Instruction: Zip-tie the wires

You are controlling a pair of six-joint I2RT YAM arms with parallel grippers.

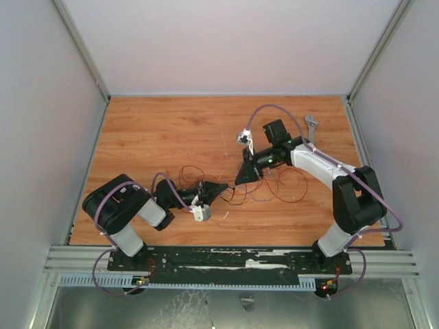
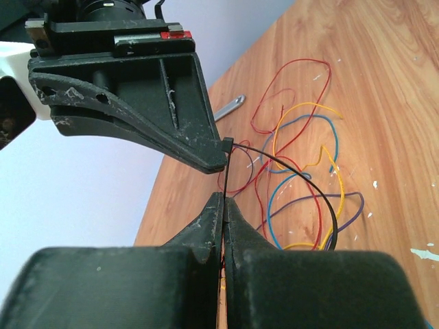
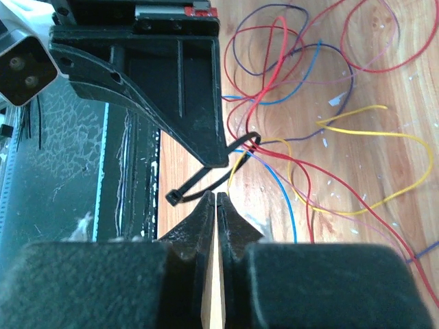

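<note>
A tangle of red, blue, yellow and purple wires lies on the wooden table. A black zip tie arches over the wires, its small head close to the right gripper's finger in the left wrist view, and shows as a loop in the right wrist view. My left gripper is shut, with a thin black strand running up from its fingertips toward that head. My right gripper is just right of and above the left one; in its wrist view its fingertips look close together, with nothing clearly between them.
A wrench lies at the back right of the table. The back left of the table is clear. A dark strip with white marks runs along the front edge.
</note>
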